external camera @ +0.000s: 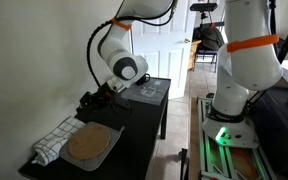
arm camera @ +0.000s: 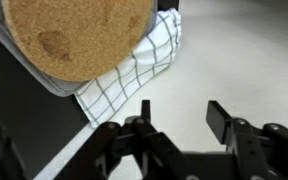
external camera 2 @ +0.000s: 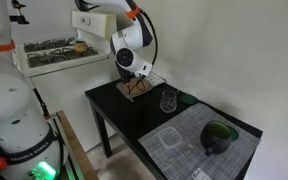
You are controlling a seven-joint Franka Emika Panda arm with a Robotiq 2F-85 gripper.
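A round brown cork board [external camera: 89, 142] lies flat on a grey tray [external camera: 111, 149] at the near end of the black table. In the wrist view the cork board [arm camera: 79, 35] shows at the upper left, over the tray. My gripper [external camera: 96, 100] hangs over the table past the board's far side, apart from it. Spread fingers [arm camera: 216, 112] show in the wrist view, with nothing between them but pale wall behind. A white checked towel [arm camera: 134, 72] sits beside the tray, against the wall.
On the table's other end are a grey mat [external camera 2: 191, 160] with a dark green pot [external camera 2: 216, 132], a clear tray [external camera 2: 162, 140], a glass jar [external camera 2: 168, 102] and a green bowl [external camera 2: 189, 99]. Bare black tabletop lies in the middle.
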